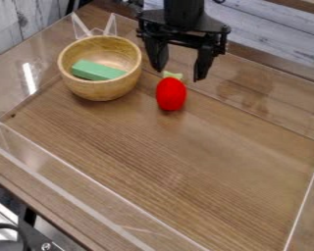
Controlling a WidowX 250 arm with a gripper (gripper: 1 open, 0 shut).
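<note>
My black gripper point(183, 54) hangs over the back middle of the table, open, its two fingers pointing down. Just below it a small pale yellow-green piece point(172, 75) lies behind a red oval object point(172, 95). To the left, a wooden bowl point(113, 86) holds a light green block point(95, 71).
The wooden table point(173, 176) is clear across its front and right. A white wire object point(93, 26) stands behind the bowl. The table's edges run along the left, back and right.
</note>
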